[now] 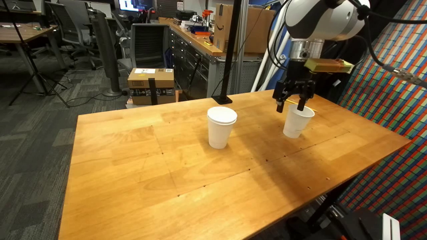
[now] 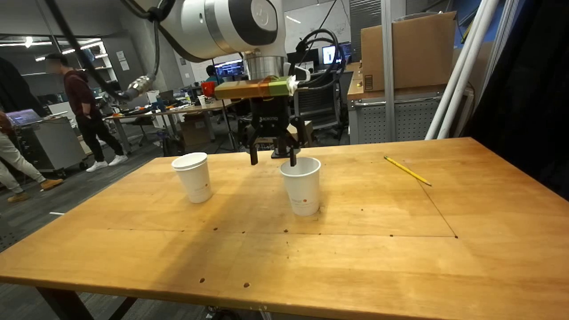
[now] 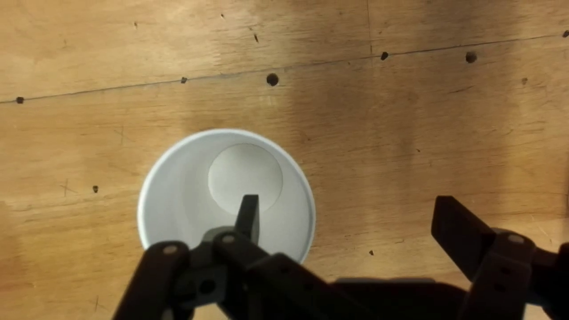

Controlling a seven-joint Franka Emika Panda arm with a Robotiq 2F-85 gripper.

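An empty white paper cup [image 1: 296, 124] stands upright on the table, its opening facing up [image 3: 186, 176]. Over it, my gripper [image 1: 290, 110] points straight down with its fingers wide apart and nothing gripped. In the wrist view one of the fingers [image 3: 248, 216] overlaps the cup's opening, while the other finger [image 3: 458, 234] is over bare wood to the right. Exterior view 2 shows the gripper [image 2: 273, 158] at about rim height, its right finger near the cup's [image 2: 302, 192] left rim. Whether that finger touches the rim I cannot tell.
A second white cup, with a white top [image 1: 221, 128], stands left of the open cup [image 2: 193, 178]. A yellow pencil [image 2: 408, 170] lies on the right side of the table [image 2: 373, 266] in exterior view 2. The front part of the tabletop is clear.
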